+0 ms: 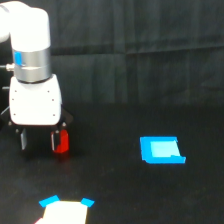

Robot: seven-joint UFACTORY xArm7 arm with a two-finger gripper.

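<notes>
Low over the black table at the left of the camera view is my white gripper (40,140). Its two dark fingers point down and stand apart, so it looks open, with nothing visible between them. A small red object (63,142) stands on the table by the finger on the image's right. That finger hides part of it, and whether they touch I cannot tell.
A white square edged with blue tape (162,137) lies on the table at the right. Another pale patch (65,213) with blue tape at its corners is at the bottom edge. Bare table lies between them; a black curtain (140,50) hangs behind.
</notes>
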